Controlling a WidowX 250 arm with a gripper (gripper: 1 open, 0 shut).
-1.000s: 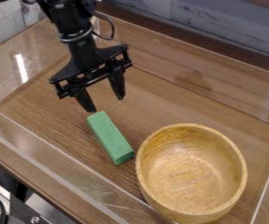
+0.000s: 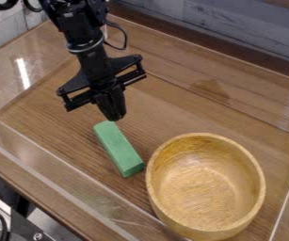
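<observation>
The black arm hangs from the top left, and its gripper [image 2: 100, 96] is above a green block [image 2: 118, 148], slightly behind and left of it. The block lies flat and slanted on the wooden table. The dark, small fingertips make it hard to tell whether the gripper is open or shut. A large tan round bowl [image 2: 204, 185] sits at the lower right, beside the block.
The wooden table [image 2: 210, 85] is clear at the upper right and on the left. A pale wall [image 2: 234, 28] runs along the back. Cables and dark gaps show at the lower left edge.
The gripper has shifted a little to the right and its fingers' outline looks narrower than a second ago. The block and bowl have not visibly moved.
</observation>
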